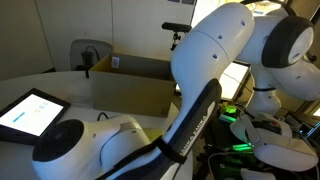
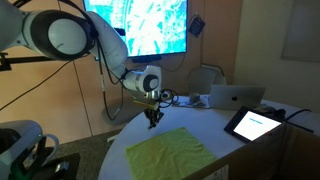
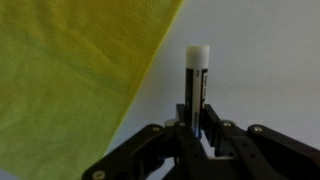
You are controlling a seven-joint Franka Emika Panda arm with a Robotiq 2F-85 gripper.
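Observation:
In the wrist view, a slim marker-like object [image 3: 196, 80] with a pale end and a dark, printed body juts out from my gripper, which is shut on it. A yellow-green cloth [image 3: 70, 75] lies to the left of it on the pale table, and the object is over bare table beside the cloth's edge. In exterior view 2, my gripper [image 2: 153, 119] points down over the far side of the cloth [image 2: 170, 155]; the held thing is too small to make out there. The arm hides the gripper in exterior view 1.
A cardboard box [image 1: 130, 92] with an open top stands on the table. Near it lies a tablet [image 1: 33, 115] with a lit screen. A laptop [image 2: 236, 97] sits toward the table's far side. White tabletop is bare between the cloth and the laptop.

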